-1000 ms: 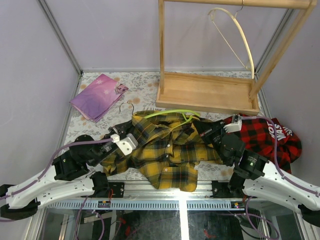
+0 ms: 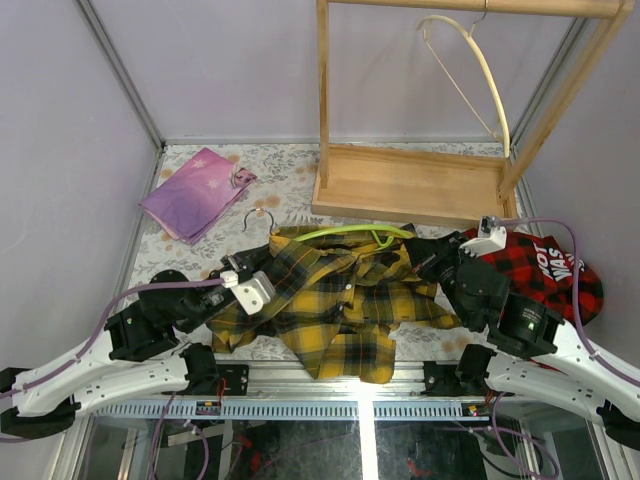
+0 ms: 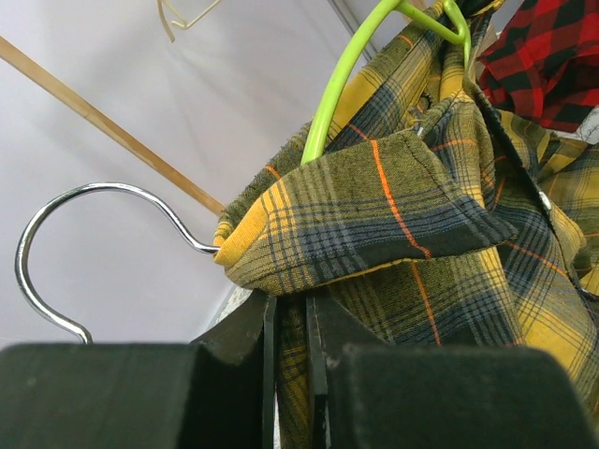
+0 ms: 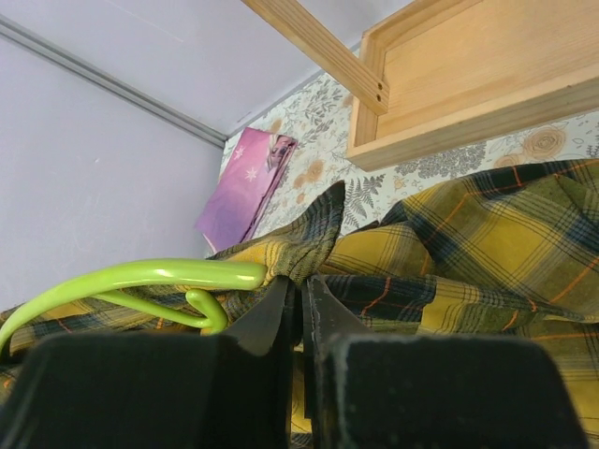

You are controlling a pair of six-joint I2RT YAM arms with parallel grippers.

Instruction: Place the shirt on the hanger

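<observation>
The yellow and black plaid shirt [image 2: 335, 310] is stretched between both arms, its lower part hanging toward the table's front edge. A green hanger [image 2: 345, 229] runs along the collar; its left part disappears inside the cloth, and its metal hook [image 3: 103, 187] sticks out at the left. My left gripper is shut on shirt fabric just below the collar. Beside the hanger's bare green end [image 4: 220, 274], my right gripper is shut on a fold of the shirt. In the right wrist view that end touches or nearly touches the pinched cloth.
A wooden rack [image 2: 415, 208] stands at the back, with a cream hanger [image 2: 487, 75] on its bar. Folded purple cloth [image 2: 198, 194] lies at the back left. A red and black checked garment [image 2: 545, 275] is at the right, near my right arm.
My right gripper has moved to the right with the shirt edge in it, and hanger and collar have shifted slightly right. The left arm has hardly moved.
</observation>
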